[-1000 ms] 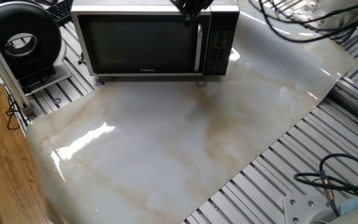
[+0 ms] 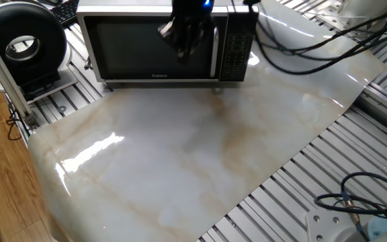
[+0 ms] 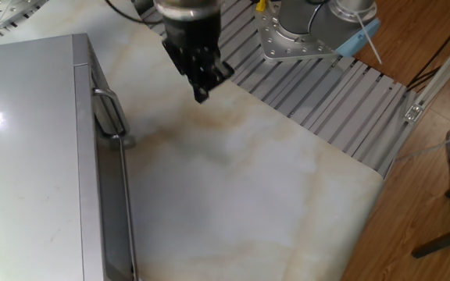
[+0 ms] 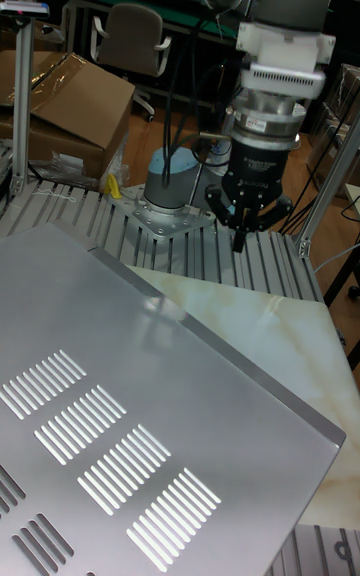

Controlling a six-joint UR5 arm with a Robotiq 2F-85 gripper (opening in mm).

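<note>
A silver and black microwave stands at the back of the table in exterior view 1, its door closed. The upright door handle is near the control panel; in exterior view 2 the same handle sticks out from the front. My black gripper hangs pointing down, overlapping the door in exterior view 1. Exterior view 2 has the gripper well clear of the handle, out in front of it. In exterior view 3 the gripper's fingertips are drawn together, and nothing shows between them.
A glossy marbled sheet covers the table before the microwave and is bare. A black round device stands at the left. Loose black cables hang at the upper right. Slatted metal borders the sheet.
In exterior view 1 my gripper has come lower and to the left, over the microwave door. The hanging cables have swung lower and left with the arm. The microwave has not moved.
</note>
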